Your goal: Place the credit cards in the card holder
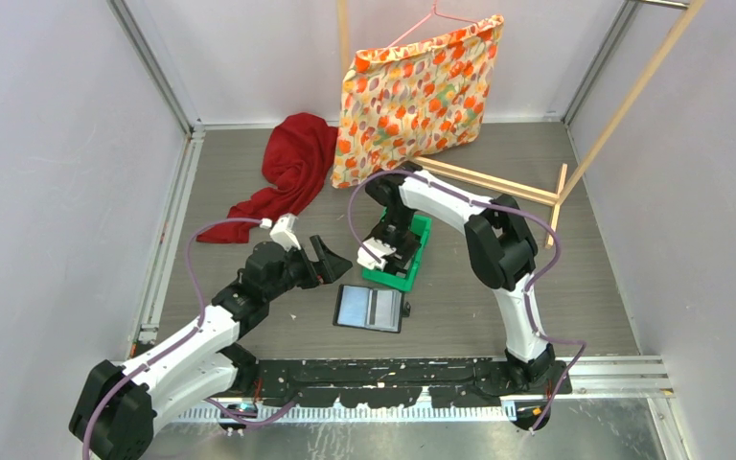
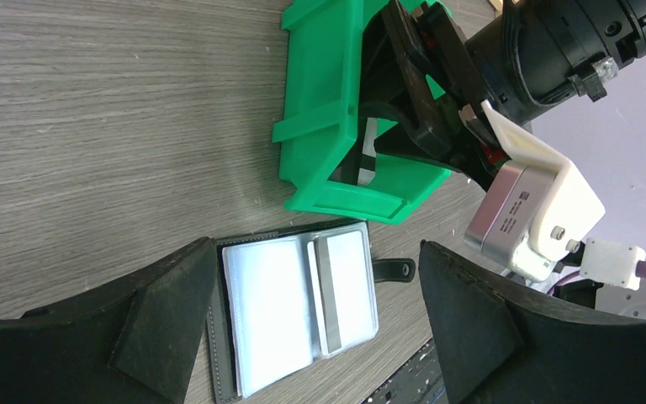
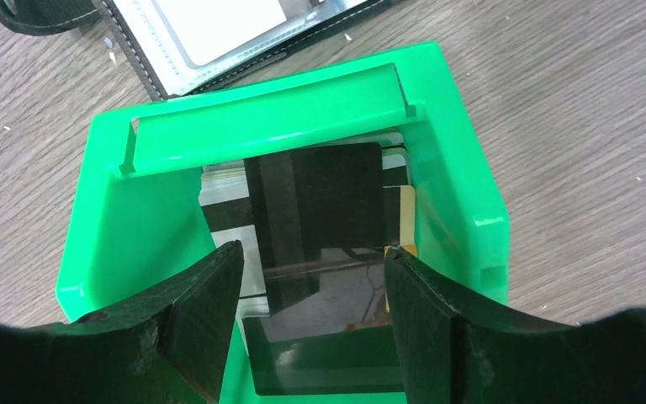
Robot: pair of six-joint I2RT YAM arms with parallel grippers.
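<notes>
A green bin [image 1: 393, 281] [image 3: 471, 168] holds stacked cards, dark ones [image 3: 320, 194] on top of white and gold ones. My right gripper is open, lowered into the bin over the cards, with no card visibly held. In the top view the open card holder [image 1: 368, 309] [image 2: 273, 311] lies just in front of the bin, its clear sleeves showing and a strap on the right side. My left gripper [image 1: 328, 259] stands open to the left of the bin, above and beside the holder.
A red cloth [image 1: 278, 182] lies at back left. A floral fabric [image 1: 412, 96] on a hanger and a wooden frame [image 1: 484, 180] stand behind the bin. Bare table lies to either side of the holder.
</notes>
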